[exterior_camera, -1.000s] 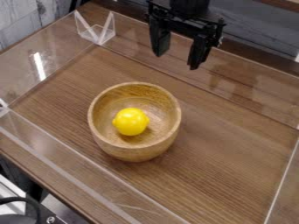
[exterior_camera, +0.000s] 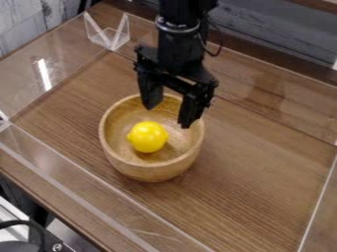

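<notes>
The black gripper hangs over the back part of a round wooden bowl, its two fingers spread apart and open. Inside the bowl, toward the front left, lies a yellow lemon, below and slightly left of the gripper, with nothing visible between the fingers.
A clear plastic object stands at the back left. The wooden table is clear to the right and front, with pale edges at left and right. A black cable lies at the front left corner.
The gripper has moved down and toward the viewer, from the back of the table to over the bowl. The bowl and lemon have stayed in place.
</notes>
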